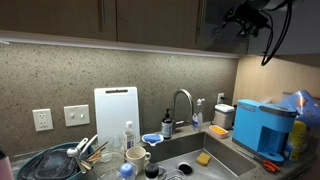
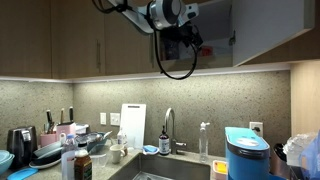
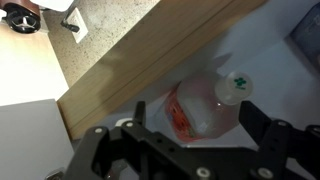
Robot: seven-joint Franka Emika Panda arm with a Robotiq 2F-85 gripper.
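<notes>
In the wrist view my gripper is open, its dark fingers spread on either side of a pale container point(image 3: 212, 108) with a red patch. A round white cap with green marks point(image 3: 236, 87) shows at its upper right. Nothing can be seen clasped; whether the fingers touch the container is unclear. From the second exterior view, my gripper point(image 2: 194, 35) is up at the open wall cabinet point(image 2: 228, 20). The first exterior view has the gripper point(image 1: 225, 34) high at the right, its fingers hard to make out against the dark opening.
An open cabinet door point(image 2: 260, 35) hangs at the right of the opening. Below are the sink point(image 1: 205, 158), the faucet point(image 1: 183, 96) and a blue-and-white appliance point(image 1: 262, 128). A wooden cabinet edge point(image 3: 150, 60) crosses the wrist view. A dark object point(image 3: 306, 38) stands at its upper right.
</notes>
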